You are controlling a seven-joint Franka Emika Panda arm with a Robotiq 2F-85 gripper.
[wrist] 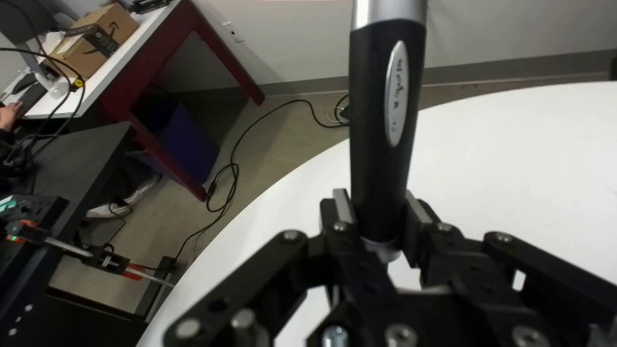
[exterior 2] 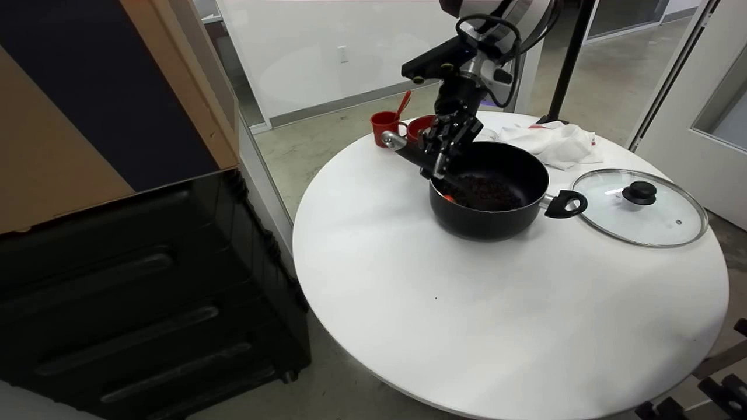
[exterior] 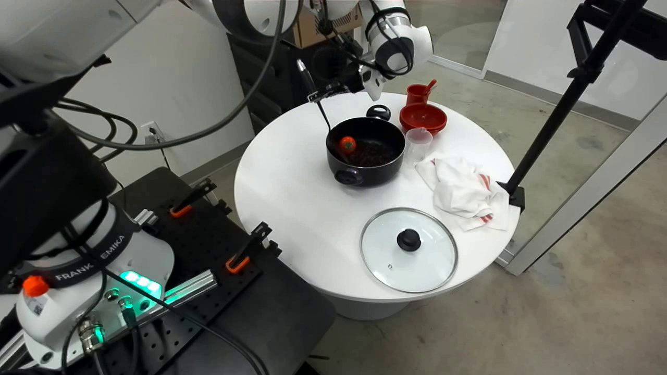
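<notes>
My gripper is shut on the black handle of a long utensil (wrist: 379, 127), pads pressed against both its sides. In exterior view 1 the utensil slants down from my gripper (exterior: 320, 97), and its dark lower end is inside the black pot (exterior: 369, 178). The shape of that end is hard to make out against the dark inside. A round red tomato-like item (exterior: 347, 145) lies in the pot near the utensil, over dark small bits. In exterior view 2 the pot (exterior 2: 483, 227) stands uncovered on the white table, my gripper (exterior 2: 437, 164) above its rim.
The glass lid (exterior: 409, 250) lies flat on the table, apart from the pot. A clear cup (exterior: 417, 145), red bowl (exterior: 423, 119), red cup (exterior: 417, 95) and white cloth (exterior: 466, 190) crowd the pot's far side. The table's left part is bare.
</notes>
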